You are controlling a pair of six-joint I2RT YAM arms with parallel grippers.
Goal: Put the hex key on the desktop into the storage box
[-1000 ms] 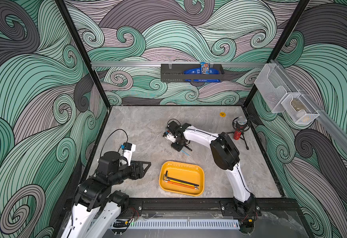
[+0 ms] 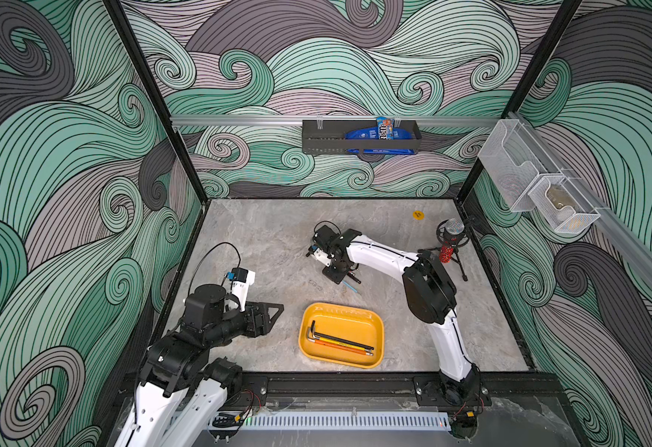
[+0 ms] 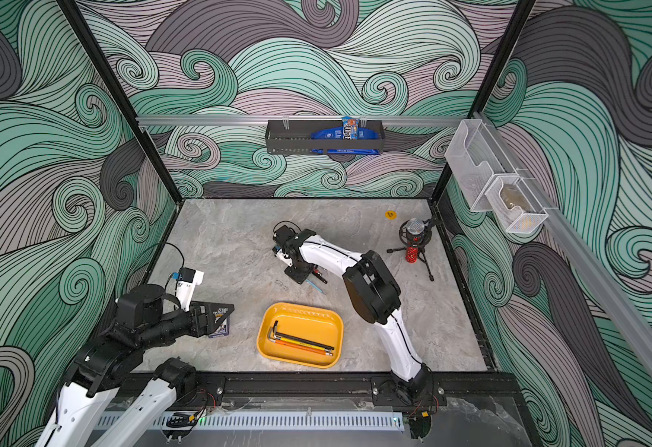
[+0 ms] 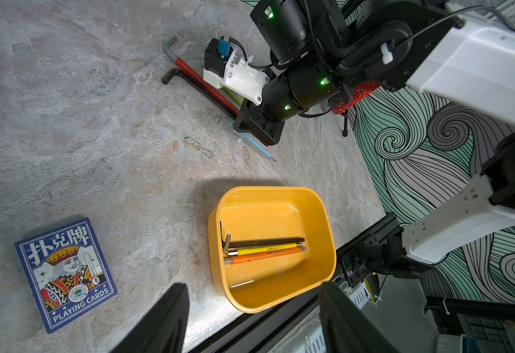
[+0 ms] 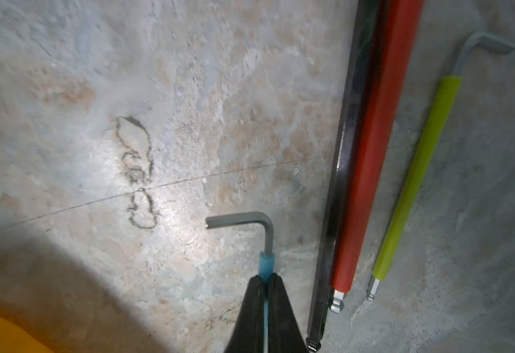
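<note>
A small blue-sleeved hex key [image 5: 266,263] lies on the desktop, its grey bent end showing ahead of my right gripper. That gripper is shut, fingertips together over the blue sleeve; a grip on the key cannot be made out. Beside it lie a black hex key [image 5: 337,194], a red one [image 5: 370,147] and a yellow-green one [image 5: 419,170]. The yellow storage box [image 4: 322,226] holds several hex keys, including an orange one [image 4: 266,254] and a yellow one [image 4: 263,249]. Left of the box, my left gripper stands open and empty.
A blue playing-card box [image 4: 66,273] lies left of the storage box. A red microphone [image 2: 446,249] on a tripod stands at the right. The back left desktop is clear. A dark rack [image 2: 318,145] hangs at the back wall.
The right arm came slightly right and toward the front over the keys. The left arm and the storage box show no visible movement.
</note>
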